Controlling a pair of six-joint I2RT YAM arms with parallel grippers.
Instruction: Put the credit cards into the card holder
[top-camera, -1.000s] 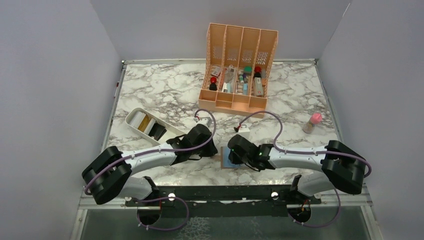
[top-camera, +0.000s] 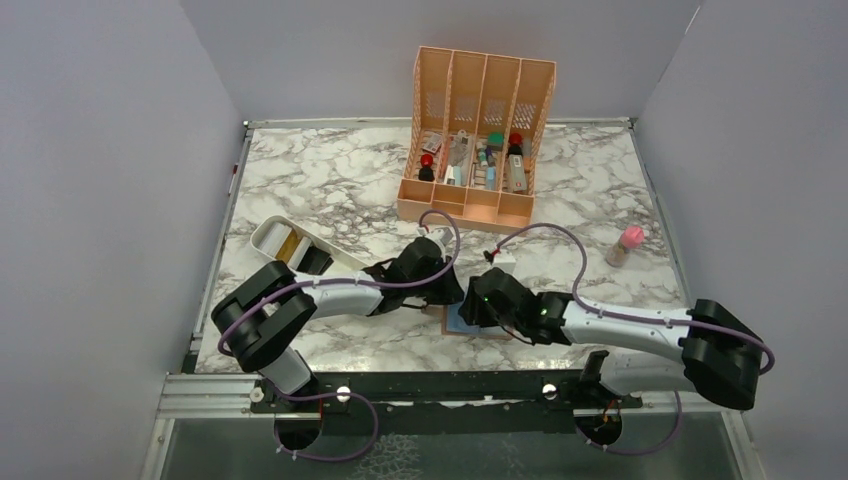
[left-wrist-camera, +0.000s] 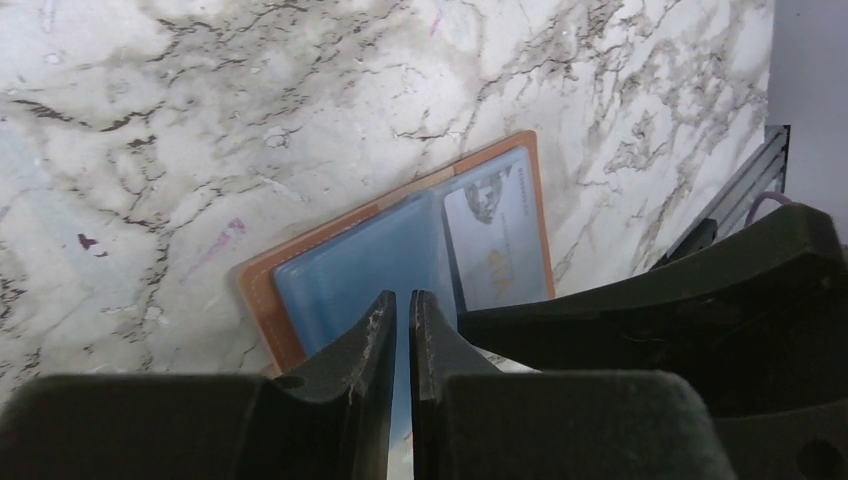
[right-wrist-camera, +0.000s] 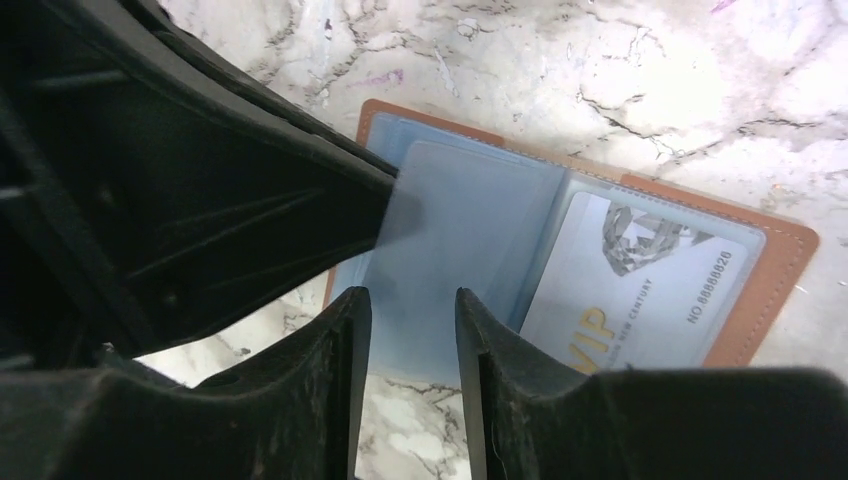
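Observation:
The open card holder (right-wrist-camera: 770, 262), brown with blue plastic sleeves (right-wrist-camera: 470, 240), lies on the marble table under both grippers. A white VIP card (right-wrist-camera: 640, 290) sits in one side. In the left wrist view, my left gripper is over the blue sleeves, fingertips slightly apart; whether anything is between them is unclear. In the right wrist view, my right gripper stands open over the sleeve. A dark finger of the other gripper reaches in at the sleeve's edge.
A white bin (top-camera: 270, 230) with cards or flat items is at left. A peach organizer (top-camera: 465, 210) stands at the back, and a pink-capped bottle (top-camera: 625, 245) at right. The back-left table is clear.
Both arms have moved rightward in the top view, the left also slightly upward, so the left gripper now sits over the holder beside the right one.

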